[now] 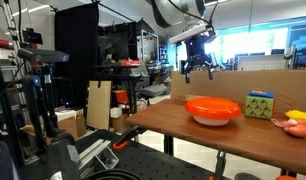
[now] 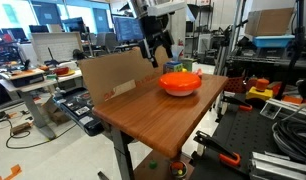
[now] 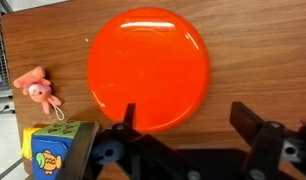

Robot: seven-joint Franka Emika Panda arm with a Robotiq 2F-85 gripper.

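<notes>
A round red lid shows from above in the wrist view, smooth and glossy. In the exterior views the red top lies over a white bowl on the wooden table. My gripper is open, its black fingers wide apart at the lower edge of the wrist view, with nothing between them. From the side, the gripper hangs above the bowl, clear of it.
Beyond the bowl stands a colourful box with a blue fish-printed face. A pink plush toy lies near the table edge. The wooden table has bare room beside the bowl.
</notes>
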